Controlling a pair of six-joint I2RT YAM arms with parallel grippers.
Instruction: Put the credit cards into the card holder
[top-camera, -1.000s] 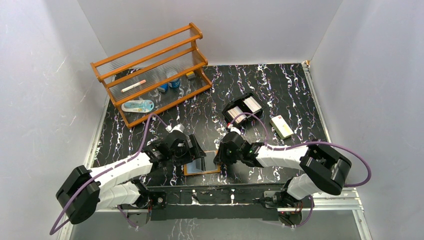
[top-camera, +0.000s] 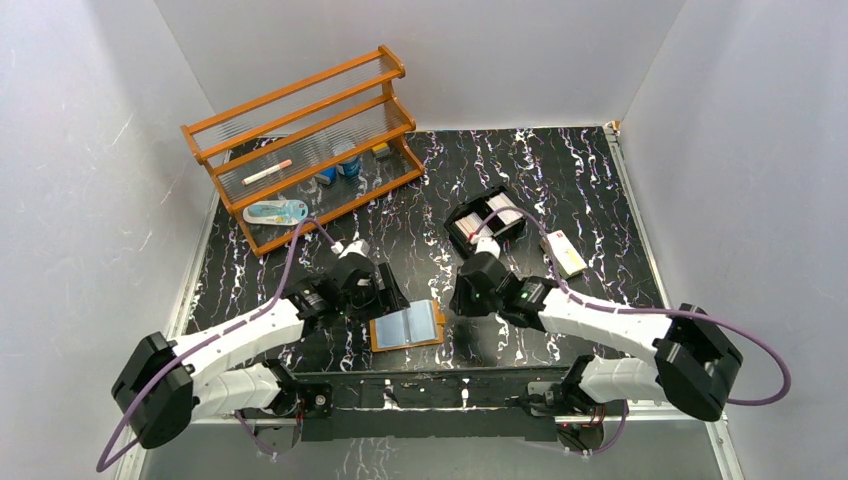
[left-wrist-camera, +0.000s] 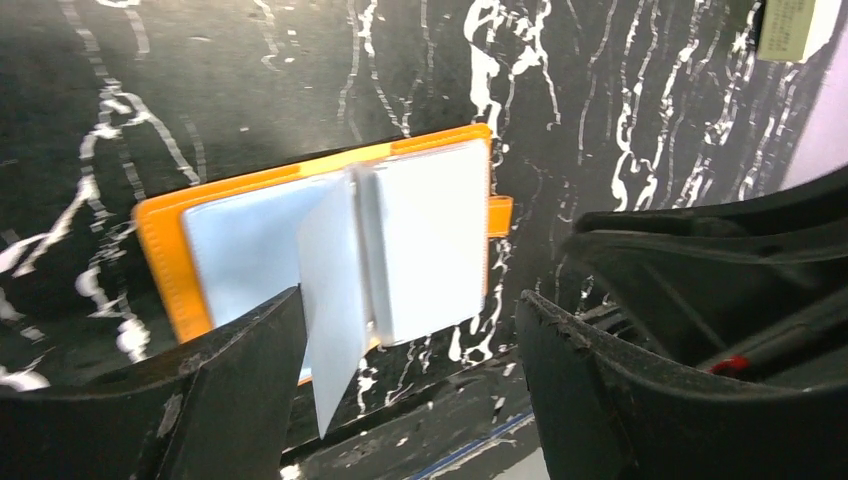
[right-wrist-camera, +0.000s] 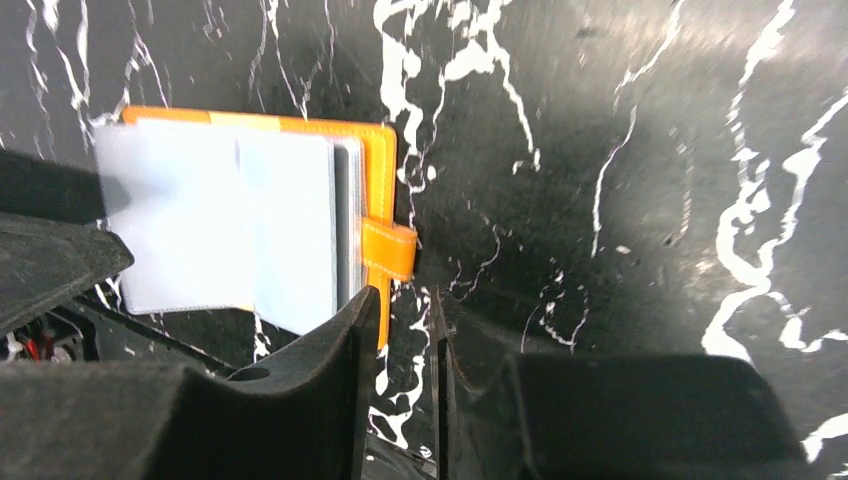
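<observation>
An orange card holder (top-camera: 407, 325) lies open at the table's front, its clear pages (left-wrist-camera: 432, 240) showing, one leaf raised in the left wrist view; I cannot tell whether cards are inside. My left gripper hovers over it with fingers apart and nothing clearly between them. My right gripper is just right of the holder's strap (right-wrist-camera: 390, 248), fingertips a little apart, nothing between them. In the top view a black box (top-camera: 462, 233) holding light stacks, seemingly cards, sits behind the right arm.
A pale yellow box (top-camera: 563, 255) lies at the right. A wooden rack (top-camera: 311, 200) with several small items stands at the back left. The back right and left front of the table have clear marble.
My right gripper has moved back and to the right, away from the holder's edge, uncovering more of it. My left gripper has shifted slightly.
</observation>
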